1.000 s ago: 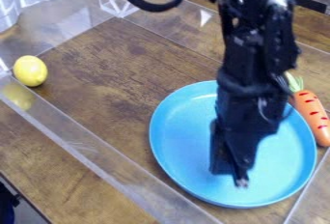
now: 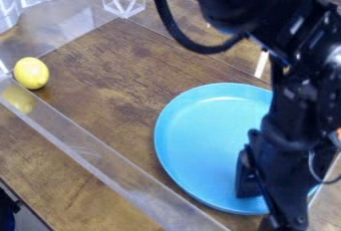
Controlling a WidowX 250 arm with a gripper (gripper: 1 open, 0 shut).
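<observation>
A black robot arm fills the right side of the camera view, with my gripper [image 2: 264, 183] low over the right part of a blue plate [image 2: 197, 140]. Its fingertips are dark and partly hidden, so whether anything is between them cannot be seen. At the left, a yellow lemon [image 2: 31, 73] lies by a clear wall.
A brown wooden surface [image 2: 114, 86] with bare room left of the plate is bordered by transparent walls along the front left and back. A clear bracket stands at the back left. An orange object peeks out at the far right edge, mostly hidden by the arm.
My gripper has moved right and down toward the front right of the plate. The arm now hides most of the carrot seen at the right about a second ago.
</observation>
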